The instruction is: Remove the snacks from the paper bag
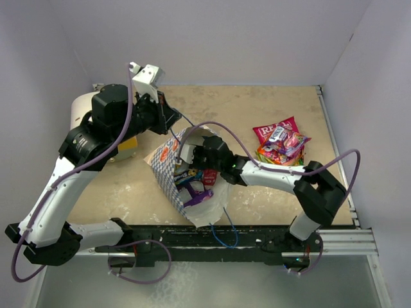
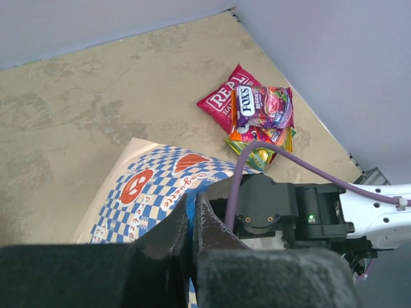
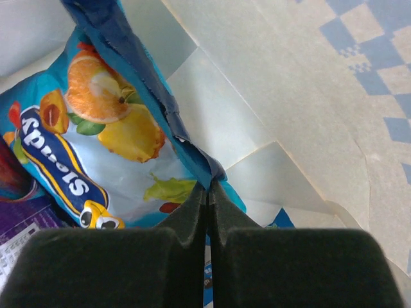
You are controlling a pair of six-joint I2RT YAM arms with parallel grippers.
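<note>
The white paper bag (image 1: 218, 204) with its blue-checked side lies tipped over at mid-table, its mouth toward the front. My left gripper is shut on the bag's blue cord handle, at the bag's far left. Inside the bag, my right gripper has closed on the edge of a blue snack packet (image 3: 122, 151) with printed fruit. Beside that packet, a purple packet (image 1: 198, 197) shows near the bag's mouth, along with a red packet (image 1: 209, 177). The top view mostly hides the right fingertips behind the arm.
A pile of snack packets, with a Fox's packet (image 2: 263, 106) on top of a pink Real packet (image 2: 225, 96), lies on the right of the table (image 1: 244, 106). Bare table surrounds the pile. A second blue cord handle (image 1: 225, 244) hangs over the front edge.
</note>
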